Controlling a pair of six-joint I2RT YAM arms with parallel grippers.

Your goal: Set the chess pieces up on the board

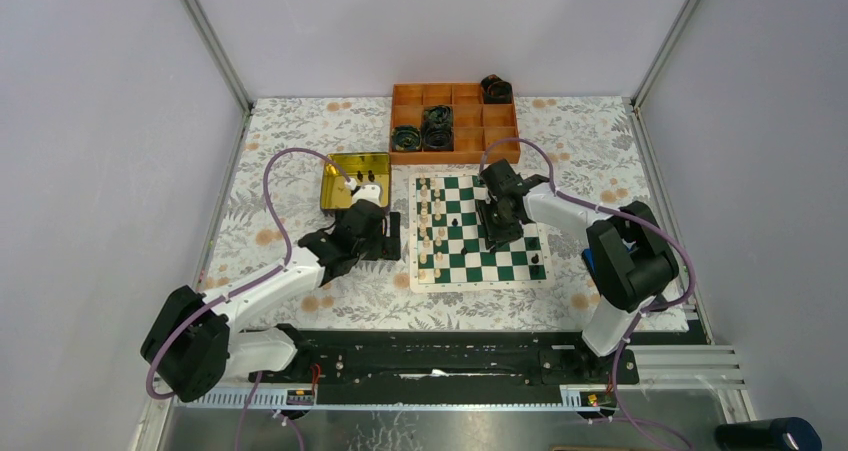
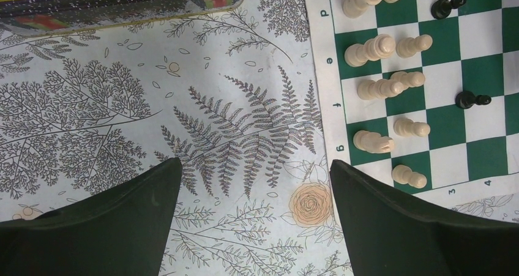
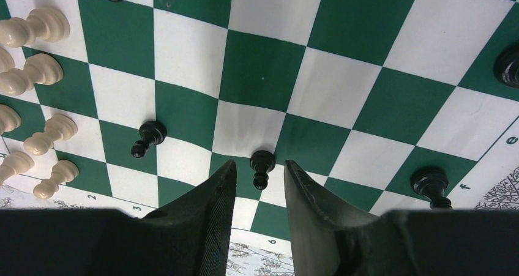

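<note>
On the green-and-white chessboard (image 1: 447, 283), cream pieces (image 2: 367, 54) stand along the left side, with a few black pieces scattered right of them. My right gripper hangs low over the board, fingers parted around the view of a black pawn (image 3: 261, 163); whether they surround it cannot be told. A second black pawn (image 3: 149, 136) stands to its left, and a larger black piece (image 3: 430, 184) to its right. My left gripper is open and empty over the patterned tabletop, left of the board.
A yellow tin (image 1: 337, 171) with some dark pieces sits behind my left arm. An orange compartment organiser (image 1: 474, 136) holding dark items stands behind the board. A blue object (image 1: 586, 261) lies right of the board under my right arm.
</note>
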